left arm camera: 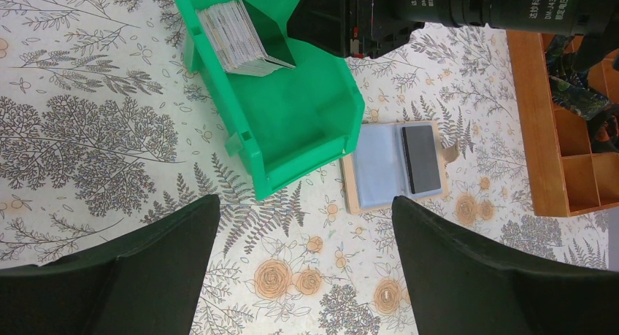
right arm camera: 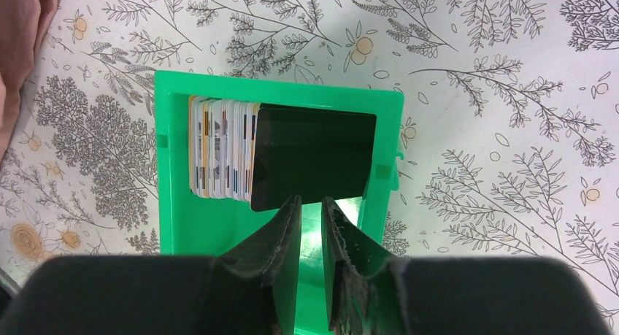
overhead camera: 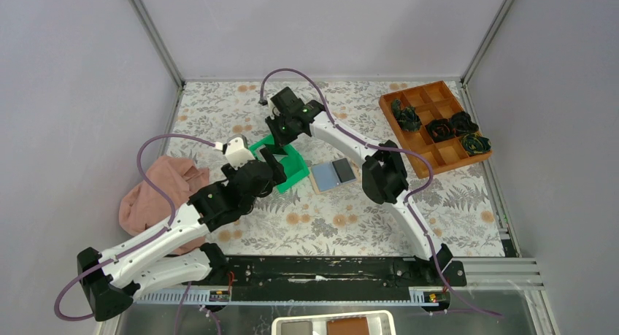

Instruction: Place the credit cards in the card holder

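A green bin (right arm camera: pixel 168 225) holds a stack of cards (right arm camera: pixel 219 149) standing on edge, with a black card (right arm camera: pixel 314 152) leaning at its right end. My right gripper is over the bin at that card's lower edge, its fingers nearly closed; whether anything is between them is unclear. My left gripper stands open to the left, nothing between its fingers. The card holder (left arm camera: pixel 376 160), a small tray with a pale blue face and a dark panel, lies right of the bin.
A wooden compartment box (overhead camera: pixel 431 152) with dark bundles is at the right. A pink cloth (overhead camera: pixel 157 196) lies at the left. The patterned table is clear at the front and back.
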